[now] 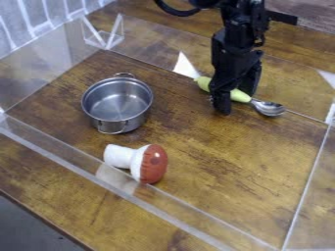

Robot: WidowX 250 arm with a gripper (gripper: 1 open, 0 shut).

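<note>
My black gripper [230, 92] hangs low at the upper right, open, over a long pale green object [207, 87] with a white tip at its upper left. A metal spoon [269, 107] lies at the right end of the green object. The fingertips are dark and partly blend together, and they hide part of the green object; whether they touch it is unclear.
A steel pot [117, 104] stands at the left. A white object with a red-brown end [136, 161] lies on the wooden table [222, 186] at the lower middle. Clear panels border the area. The front right is clear.
</note>
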